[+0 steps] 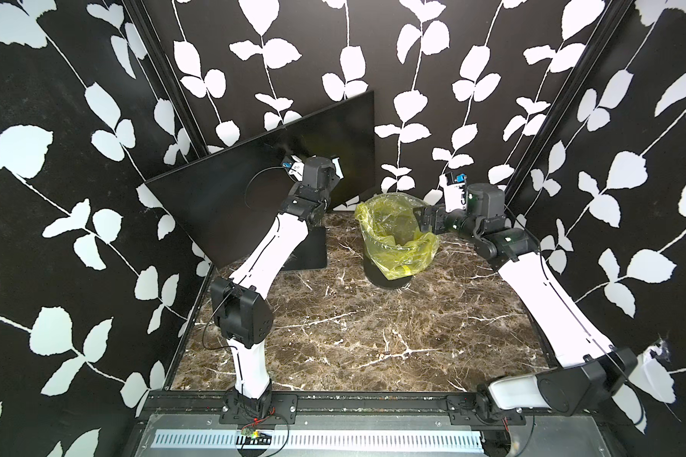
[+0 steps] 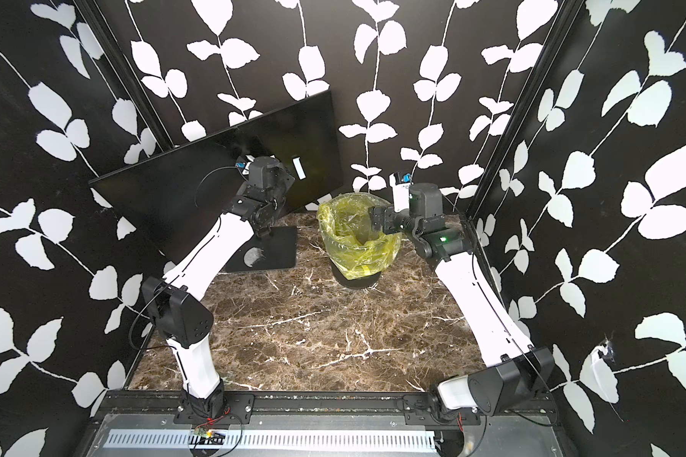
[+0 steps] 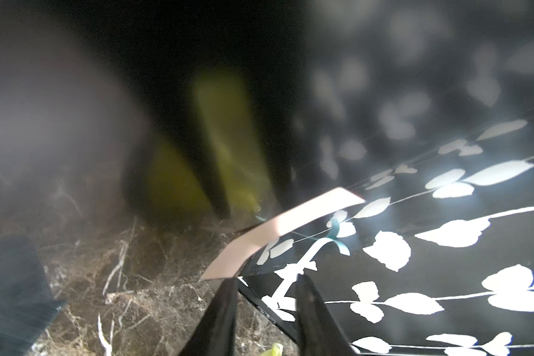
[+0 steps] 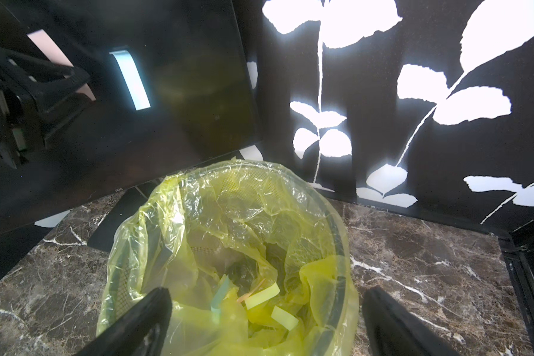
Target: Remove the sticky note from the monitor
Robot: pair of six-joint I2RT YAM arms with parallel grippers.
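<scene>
The black monitor [image 1: 228, 205] leans at the back left with my left gripper at its screen. In the left wrist view a pale pink sticky note [image 3: 249, 243] lies just beyond my left fingertips, which are apart with nothing visible between them. In the right wrist view that note [image 4: 44, 44] shows partly behind the gripper, with a light blue note [image 4: 130, 80] to its right. My right gripper is at the bin's rim, fingers apart.
A bin with a yellow liner [image 2: 358, 251] stands on the marble table right of the monitor, several paper strips inside it. The front of the table [image 1: 358, 342] is clear.
</scene>
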